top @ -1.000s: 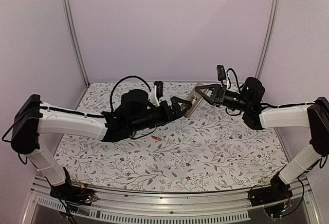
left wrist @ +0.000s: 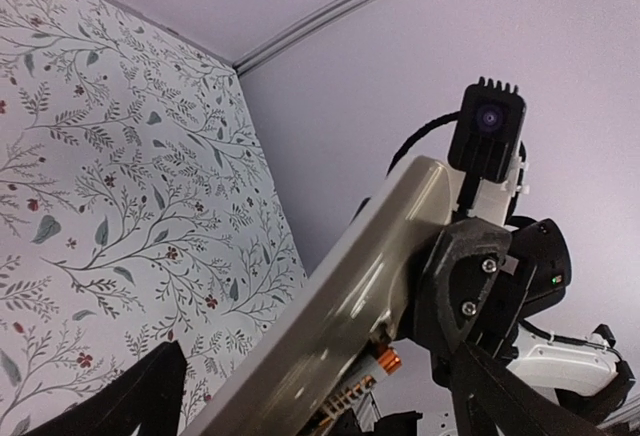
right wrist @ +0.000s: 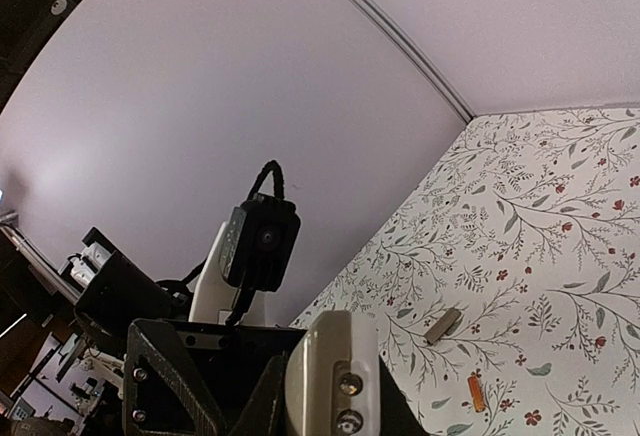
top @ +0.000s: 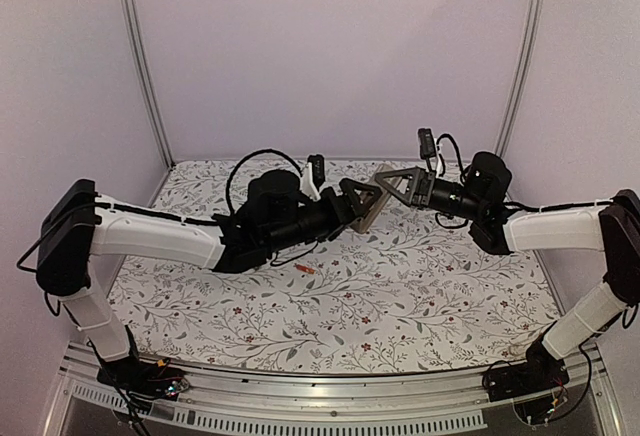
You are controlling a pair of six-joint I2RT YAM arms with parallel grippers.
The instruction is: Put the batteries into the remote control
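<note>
A grey remote control point(left wrist: 330, 296) is held up above the table, tilted, in my right gripper point(top: 405, 181), which is shut on it. Its battery bay faces my left wrist camera, showing springs and an orange-tipped battery point(left wrist: 385, 361) inside. My left gripper point(top: 355, 201) is at the remote's near side, its dark fingertips low at either side of the left wrist view, apart; whether anything is between them is hidden. An orange battery point(right wrist: 476, 392) lies loose on the table beneath.
A small grey-brown piece point(right wrist: 442, 325), likely the cover, lies on the flowered table point(top: 350, 316). The front of the table is clear; walls enclose the sides and back.
My left arm has moved slightly right and up, closer onto the remote, covering more of it in the top view. The right arm is nearly still.
</note>
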